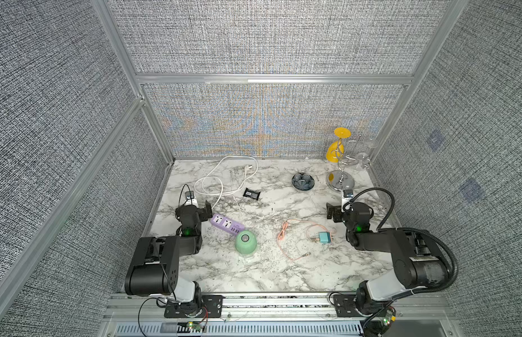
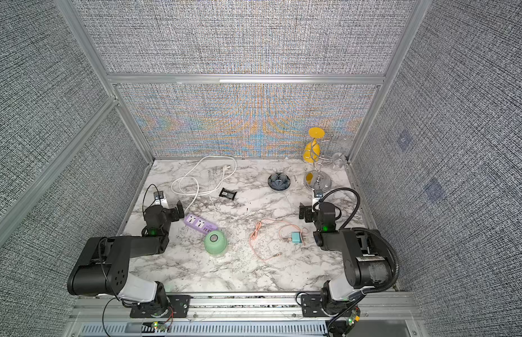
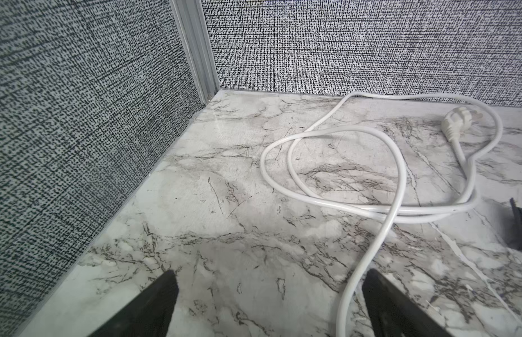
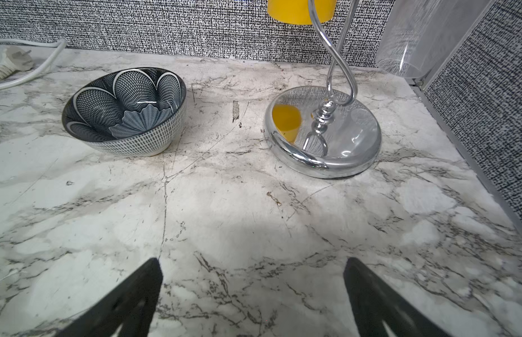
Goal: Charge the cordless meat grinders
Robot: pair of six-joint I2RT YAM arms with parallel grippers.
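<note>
The green, round-topped meat grinder stands on the front left of the table, close to one end of the purple power strip. An orange cable lies loosely coiled in the middle, near a teal charger plug. I cannot tell whether the cable is joined to the charger. My left gripper is open above bare marble and the strip's white cord, holding nothing. On the right side, my right gripper also hangs open and empty, facing the back of the table.
A patterned bowl and a chrome stand with yellow and clear cups occupy the back right. A small black object lies near the white cord's plug. Front centre is mostly clear.
</note>
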